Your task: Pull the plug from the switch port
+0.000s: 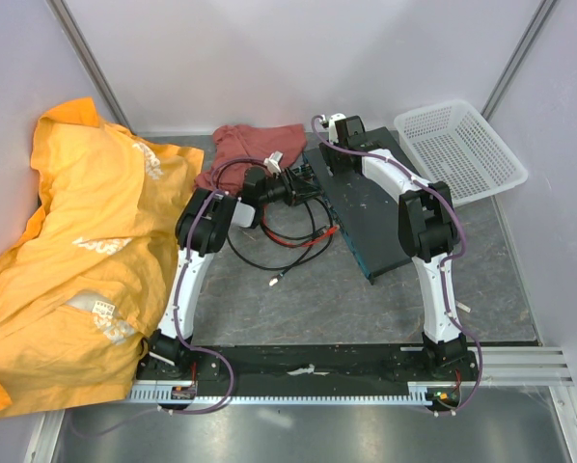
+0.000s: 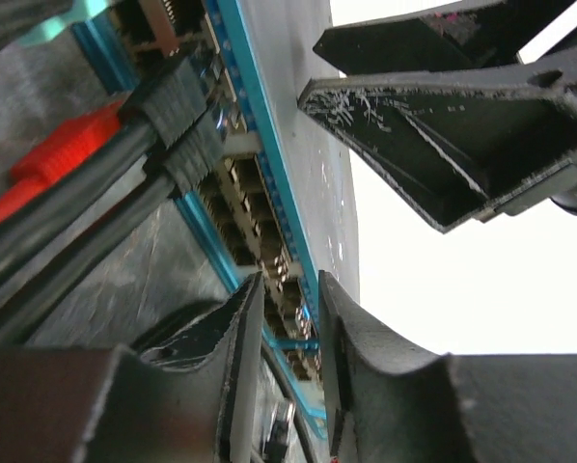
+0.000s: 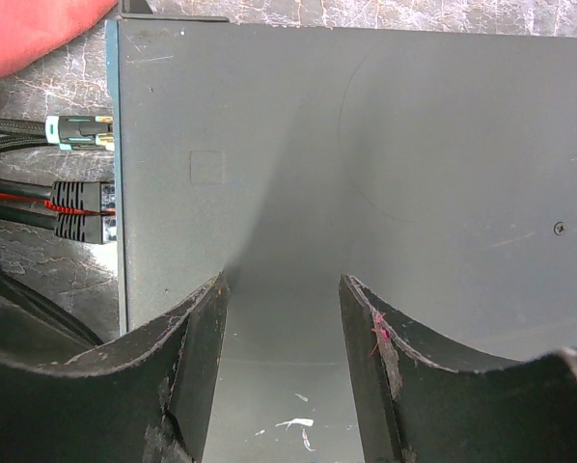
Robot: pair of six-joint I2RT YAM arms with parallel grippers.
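The switch is a dark flat box (image 1: 370,207) with a blue-edged port side, lying at a slant right of centre. In the right wrist view, two black ribbed plugs (image 3: 84,196) meet its left edge, with a slimmer plug (image 3: 81,132) above them. Ribbed plugs (image 2: 168,106) also show at the port side in the left wrist view, by a red plug (image 2: 67,145). My left gripper is part open, pointing along the port row, with no plug between its fingers. Over the switch's top, my right gripper stands open and empty.
Black and red cables (image 1: 298,241) loop on the grey table left of the switch, with one loose cable end (image 1: 274,281). Behind lies a red cloth (image 1: 245,149); an empty white basket (image 1: 462,149) stands at the right. Orange cloth (image 1: 96,260) covers the left.
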